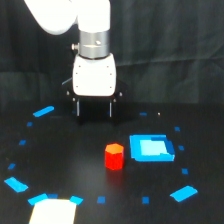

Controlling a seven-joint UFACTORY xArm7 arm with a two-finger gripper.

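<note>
A small red block stands on the dark table just right of the middle. My gripper hangs above and behind it, slightly to the left. Its dark fingers are hard to make out but look spread wide. Nothing shows between them, and the block is clear of them. To the right of the block lies a blue square with a pale centre.
A cream square lies at the front left edge. Blue tape strips and several small blue marks are scattered over the black surface. Behind hangs a dark curtain. No tall object stands around the block.
</note>
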